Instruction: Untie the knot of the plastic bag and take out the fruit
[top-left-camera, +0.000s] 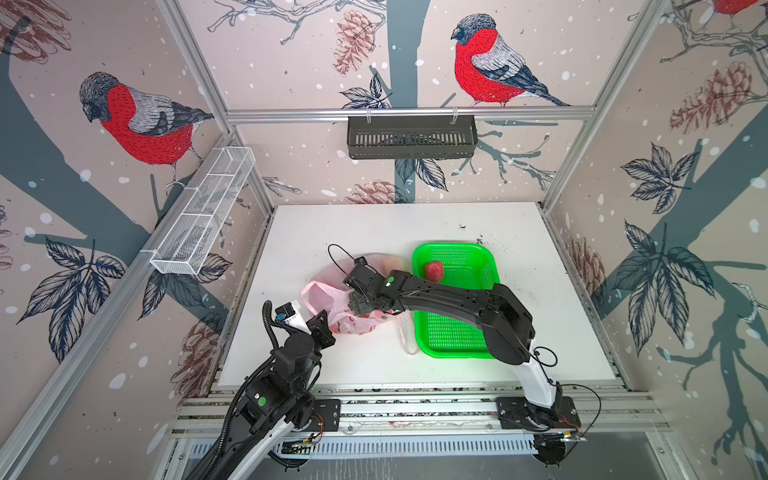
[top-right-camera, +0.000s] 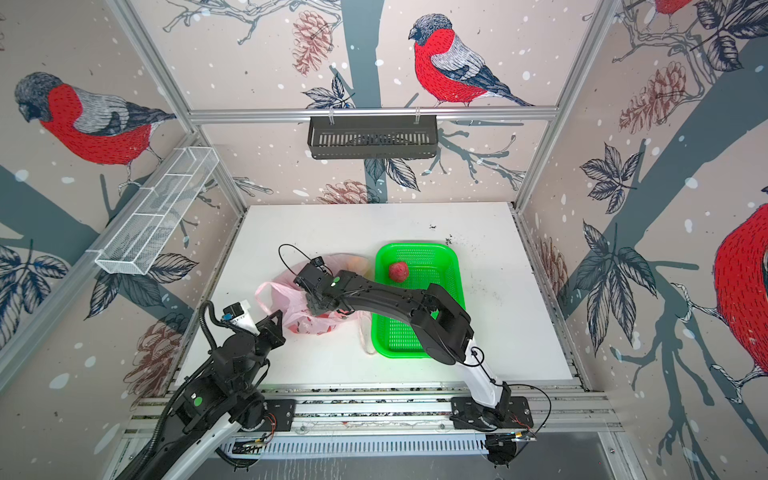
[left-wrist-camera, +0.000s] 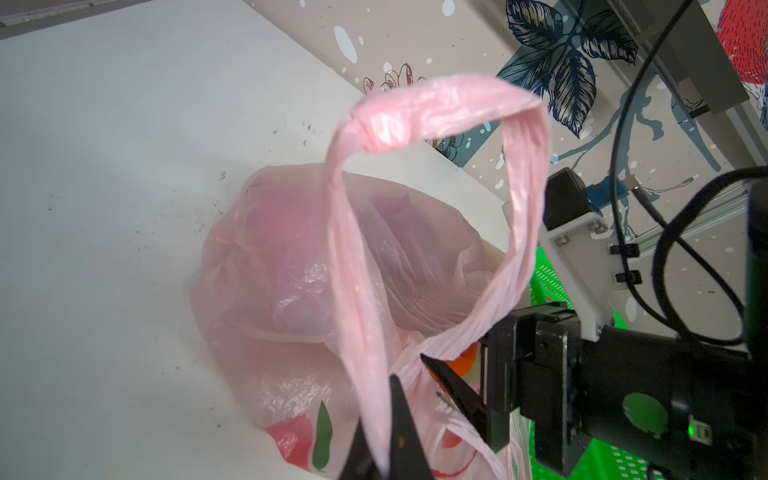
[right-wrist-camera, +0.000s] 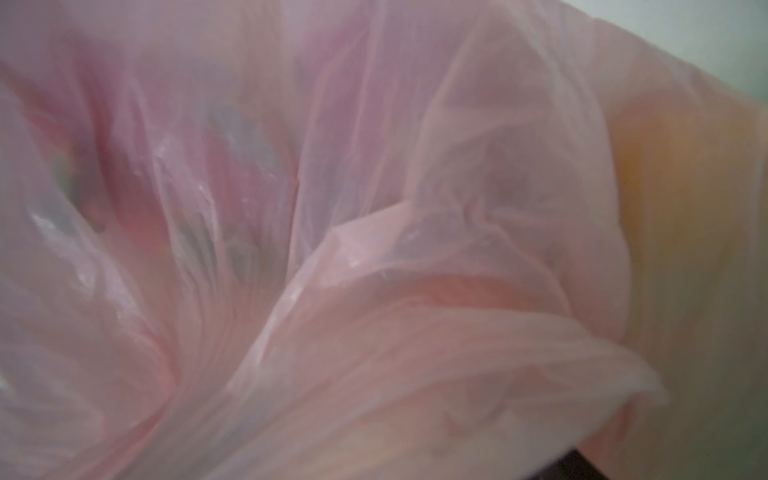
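The pink plastic bag (top-left-camera: 320, 292) lies on the table with its mouth loose, several fruits dimly showing through its film. One handle loop (left-wrist-camera: 520, 208) rises toward my left gripper, which is shut with the strap running down to its fingertips. Over the bag's opening reaches my right gripper, its fingers apart and amid the folds. Pink film (right-wrist-camera: 480, 336) fills most of the right wrist view, hiding nearly all of the fingers. Something orange (left-wrist-camera: 464, 361) shows beside that gripper. A red fruit (top-left-camera: 433, 271) rests in the green basket (top-left-camera: 456, 345).
The green basket stands right of the bag, under the right arm, and its front part is empty. Bare table lies behind the bag and right of the basket. A white wire rack (top-left-camera: 204, 212) hangs on the left wall.
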